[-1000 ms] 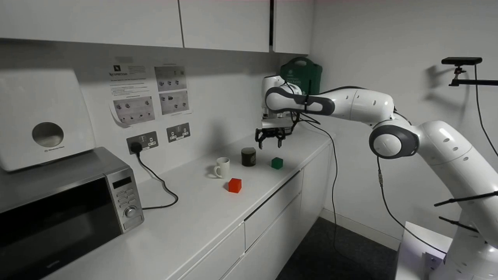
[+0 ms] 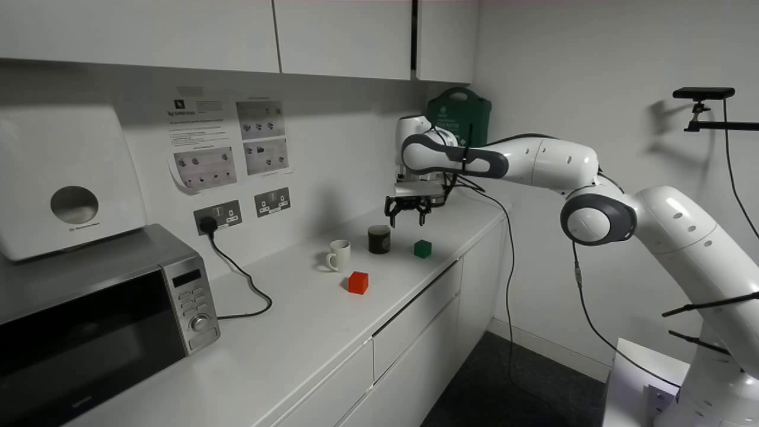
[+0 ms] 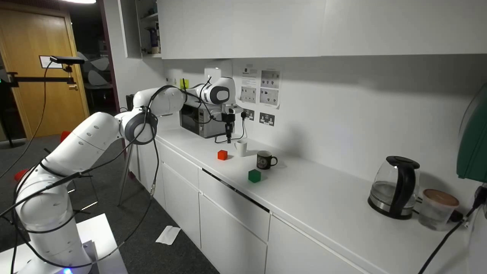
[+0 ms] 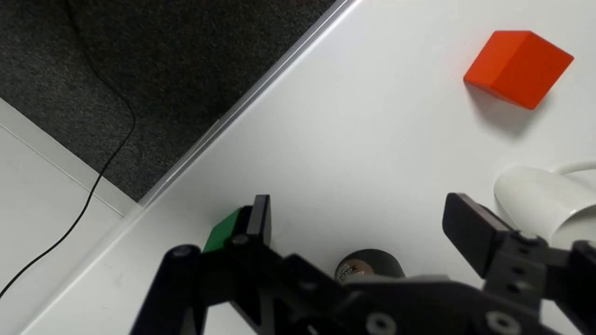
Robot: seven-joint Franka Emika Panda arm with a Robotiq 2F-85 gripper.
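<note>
My gripper (image 2: 407, 220) hangs above the counter, open and empty. Its two dark fingers stand wide apart in the wrist view, one of them partly covering the green cube (image 4: 221, 233). On the counter, the green cube (image 2: 423, 248) lies near the front edge. A black mug (image 2: 379, 239) stands upright beside it, toward the wall. The white mug (image 2: 339, 255) is upright farther toward the microwave, and the red cube (image 2: 359, 282) sits in front of it. In the wrist view the black mug (image 4: 373, 261) shows low between the fingers, its lower part hidden by the gripper body.
A microwave (image 2: 107, 299) fills one end of the counter. Toward the other end stand a kettle (image 3: 395, 187) and a lidded clear container (image 3: 437, 209). Between the green cube and the kettle, the counter (image 3: 315, 196) is clear. Wall cupboards (image 2: 341, 35) overhang it.
The arm and gripper have shifted very slightly left in exterior view 1. The cubes and mugs have stayed in place.
</note>
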